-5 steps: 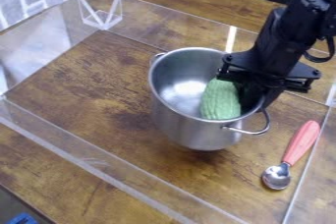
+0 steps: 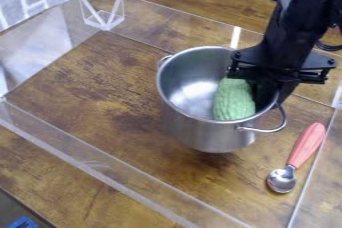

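A steel pot point(image 2: 201, 122) with two wire handles stands in the middle of the wooden tray. Inside it, on the right side, lies a green textured object point(image 2: 233, 99). The black gripper point(image 2: 267, 90) reaches down at the pot's right rim, just over the green object. Its fingertips are hidden, so what lies between them cannot be seen.
A pink-handled scoop point(image 2: 306, 144) lies to the right of the pot. Clear plastic walls point(image 2: 54, 42) border the wooden surface point(image 2: 74, 157). The left part of the surface is clear.
The pot and the green object have shifted slightly to the right, and the arm has moved slightly with them.
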